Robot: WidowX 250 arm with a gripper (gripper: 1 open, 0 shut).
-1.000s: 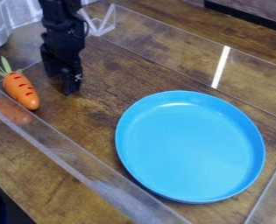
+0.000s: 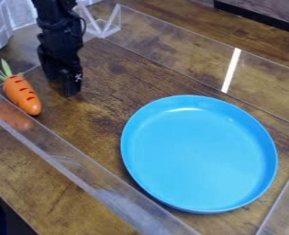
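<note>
My black gripper [image 2: 64, 78] is low over the wooden surface at the upper left. Its fingers are dark and small here, and the detail of their gap is hard to make out. An orange toy carrot [image 2: 22, 93] with green leaves lies just left of it, by a clear low wall. A large blue plate [image 2: 198, 151] rests on the right half of the surface, well apart from both.
Clear plastic walls border the wooden work area [image 2: 116, 92] on the left, right and back. Bare wood lies between my gripper and the plate.
</note>
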